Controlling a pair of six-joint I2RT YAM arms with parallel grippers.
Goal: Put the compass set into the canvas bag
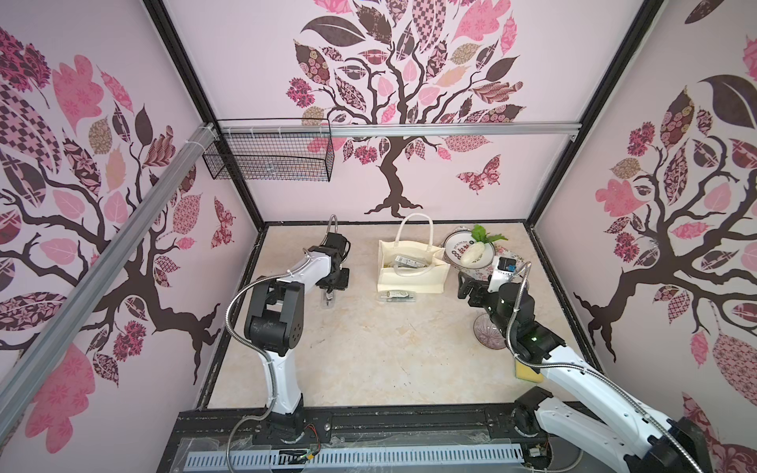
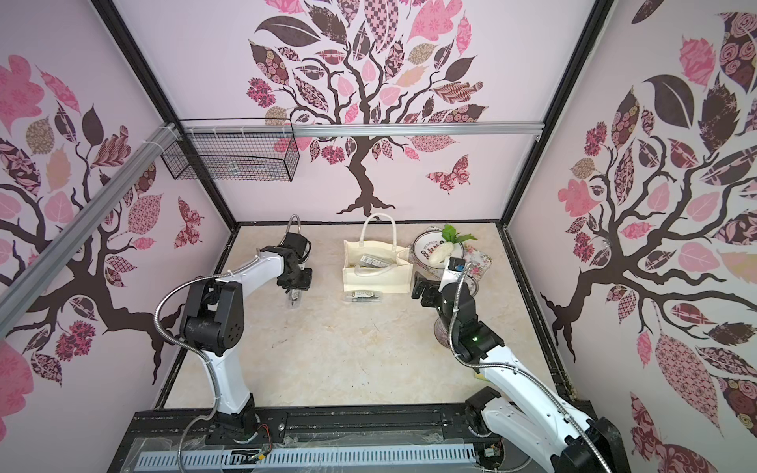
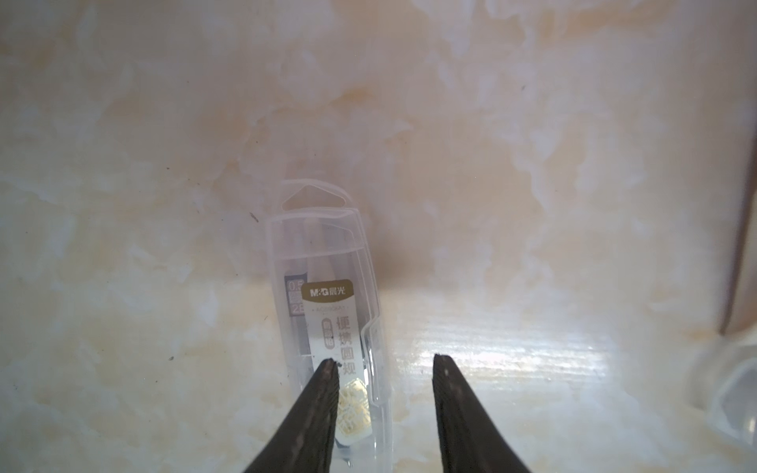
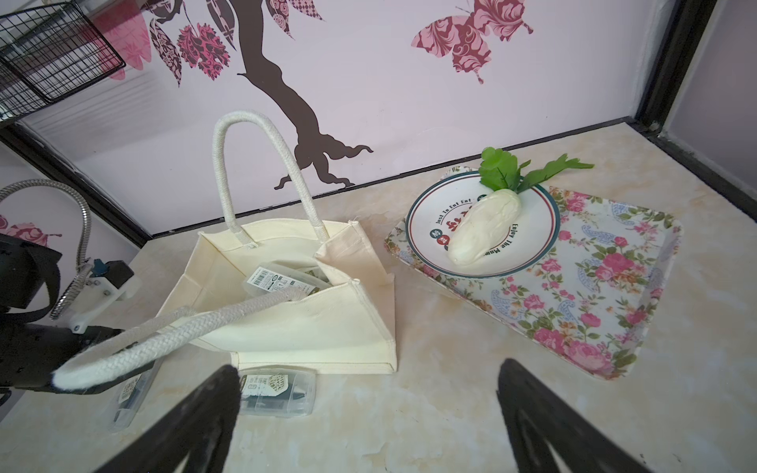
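Note:
A clear plastic compass set [image 3: 329,315] with a white label lies on the table at the left. My left gripper is over its near end, fingers part open; the left finger [image 3: 321,394] overlaps the case in view, while bare table shows between the case and the right finger. The cream canvas bag [image 4: 315,339] stands upright in the middle, its mouth open and a labelled package [image 4: 276,279] inside. Another clear case [image 4: 277,392] lies flat at the bag's front. To the right of the bag, my right gripper stands open and empty.
A white plate [image 4: 429,236] bearing a white radish [image 4: 485,227] sits on a floral tray [image 4: 583,276] at the back right. A yellow sponge [image 1: 529,372] and a round pinkish dish [image 1: 487,331] lie near the right arm. The table's front middle is bare.

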